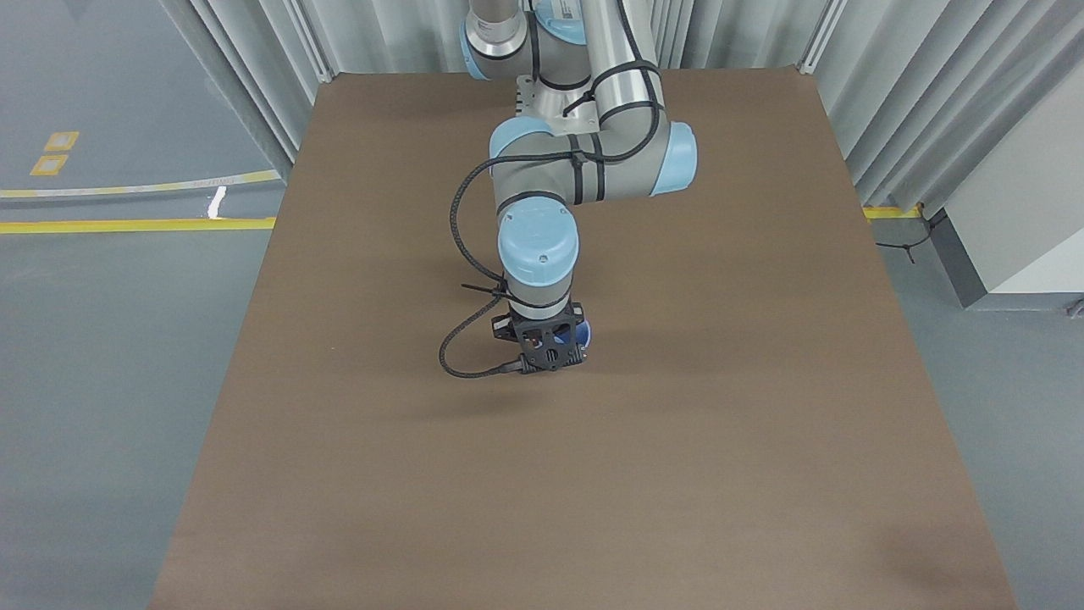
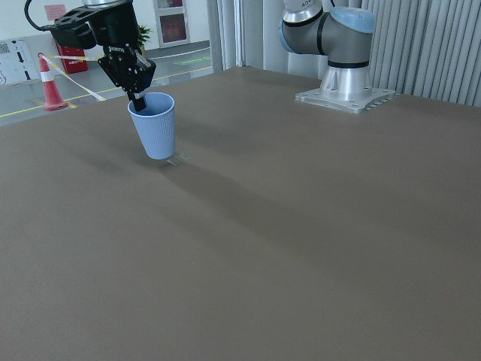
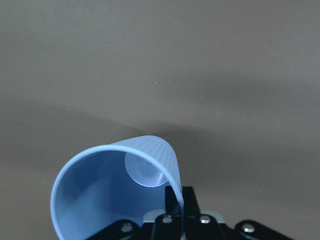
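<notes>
A light blue ribbed cup point(image 2: 154, 131) is held upright at its rim by my gripper point(image 2: 137, 101), whose fingertips pinch the wall on either side. In the wrist view the cup point(image 3: 100, 195) fills the lower left, its rim between the dark fingertips of the gripper. In the front view the cup point(image 1: 581, 332) is mostly hidden behind the gripper and wrist, just a blue sliver showing. The cup's bottom appears slightly above or at the tabletop; I cannot tell whether it touches.
The brown table point(image 1: 569, 478) is clear around the cup. My own arm's base point(image 2: 346, 90) stands at the back edge. Floor, curtains and a cone point(image 2: 51, 92) lie beyond the table's edges.
</notes>
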